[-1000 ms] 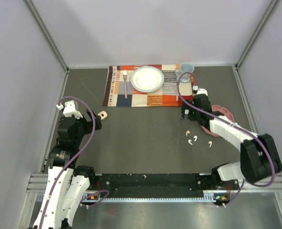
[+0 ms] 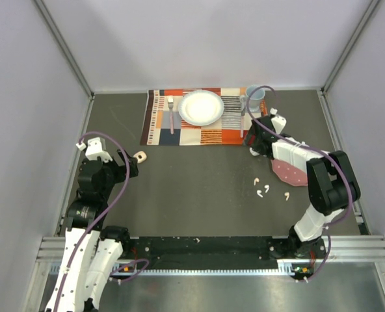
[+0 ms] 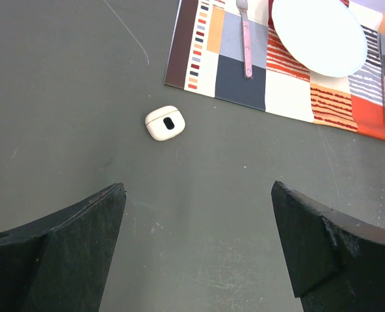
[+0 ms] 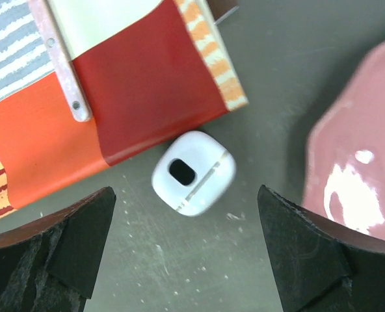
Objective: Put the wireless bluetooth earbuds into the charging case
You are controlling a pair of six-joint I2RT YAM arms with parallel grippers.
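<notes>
A white charging case [image 4: 202, 190] lies closed on the table beside the placemat's corner. My right gripper is above it, open, its two fingers apart on either side of the case in the view; nothing is held. In the top view that white case [image 2: 253, 151] shows only partly beside the gripper. A cream-coloured case [image 3: 165, 123], also closed, lies at the left of the table. Near it, my left gripper stands open and empty. Several loose earbuds, among them a white earbud [image 2: 259, 194] and a cream earbud [image 2: 256, 181], lie on the right of the table.
A striped placemat [image 2: 157, 135] at the back bears a white plate [image 2: 201, 108], a fork [image 2: 171, 114], a knife [image 2: 242, 123] and a glass mug [image 2: 255, 97]. Partly beneath the right arm lies a pink dish [image 2: 290, 174]. The table's middle is clear.
My right arm has swung leftward and its gripper has turned over the white case, now tilting toward the placemat's corner. The left arm and the earbuds have stayed in place.
</notes>
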